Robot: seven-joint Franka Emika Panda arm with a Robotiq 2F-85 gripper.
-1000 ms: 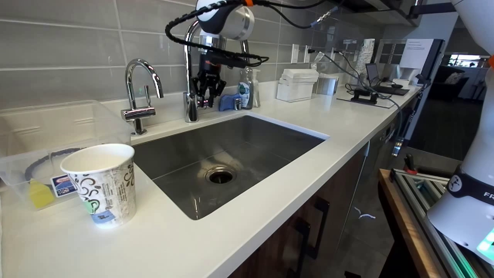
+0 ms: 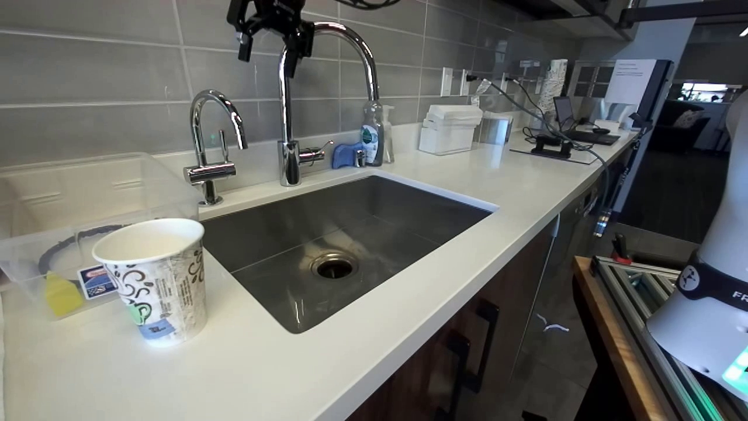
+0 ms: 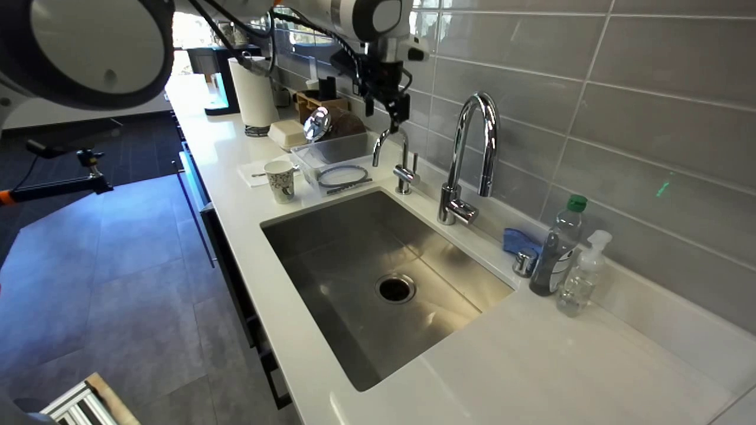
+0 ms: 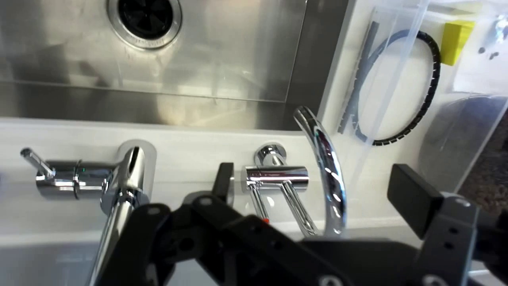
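Note:
My gripper is open in the wrist view, its black fingers spread wide with the small chrome tap (image 4: 328, 176) showing between and beneath them. In exterior view 1 the gripper (image 2: 270, 59) hangs high over the back of the sink, near the top of the tall chrome faucet (image 2: 286, 105). Below it and to the left stands the small tap (image 2: 208, 172). A patterned paper cup (image 2: 168, 302) sits upright on the counter left of the sink (image 2: 280, 294), well away from the gripper. Nothing is held between the fingers.
A clear plastic bin (image 3: 333, 145) holds a black cable loop and a yellow block. Behind the sink are a blue sponge (image 3: 521, 241), a dish soap bottle (image 3: 560, 251) and a pump bottle (image 3: 585, 276). The sink basin is empty, and its front counter strip is bare.
The gripper has risen from low beside the tall faucet and moved left, so most of the arm's wrist has left the top of exterior view 1. The cup and bin stayed put.

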